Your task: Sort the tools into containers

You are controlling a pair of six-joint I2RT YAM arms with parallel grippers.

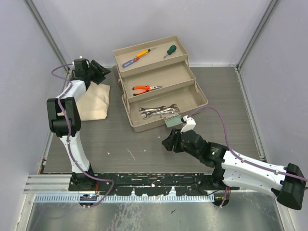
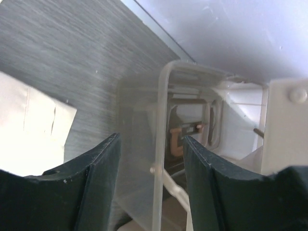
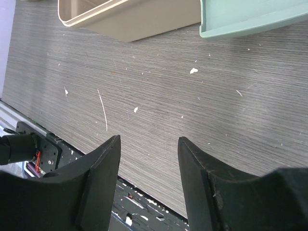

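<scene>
In the top tier (image 1: 183, 56) of the tan three-tier box lie a blue screwdriver (image 1: 129, 63), an orange one (image 1: 142, 53) and a green one (image 1: 172, 49). Orange-handled pliers (image 1: 143, 88) rest in the middle tier (image 1: 185, 79). Several silver wrenches (image 1: 159, 112) occupy the bottom tier (image 1: 193, 96). My left gripper (image 1: 104, 74) hovers just left of the box, open and empty; its wrist view puts a box side wall (image 2: 161, 110) below its right finger. In front of the box, my right gripper stands apart-fingered over bare table, nothing between.
A beige cloth (image 1: 94, 103) lies at the left under the left arm. The green latch flap (image 1: 173, 120) sticks out from the box front, close to the right gripper. Bare grey table (image 1: 120, 149) fills the front middle; walls bound the sides and back.
</scene>
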